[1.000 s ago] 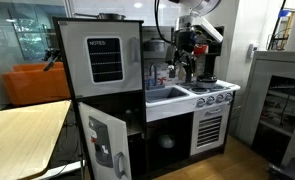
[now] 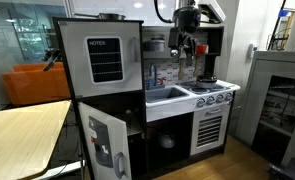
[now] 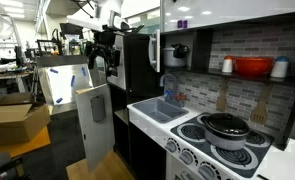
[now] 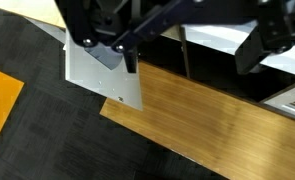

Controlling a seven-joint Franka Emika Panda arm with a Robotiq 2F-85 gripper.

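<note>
High in front of the toy kitchen, my gripper [image 2: 184,46] hangs apart from everything. From the wrist view, its fingers [image 4: 127,42] stand wide apart with nothing between them, so the gripper is open. Below it, the white lower cabinet door [image 2: 105,140] is swung outward, showing a dark interior. That same door [image 4: 99,78] appears from above at the left of the wrist view, with wooden floor [image 4: 177,125] beside it. The upper door with the "NOTES" panel [image 2: 105,60] looks closed.
A sink [image 3: 159,108] is set in the white counter. On the stove stands a dark lidded pot [image 3: 227,130], and a red bowl [image 3: 253,66] sits on the shelf. At the left of exterior view 1 is a wooden table [image 2: 25,135]. Floor before the kitchen looks clear.
Over the last second the arm and gripper have risen a little and shifted slightly right in exterior view 1. The cabinet doors and other objects look unmoved.
</note>
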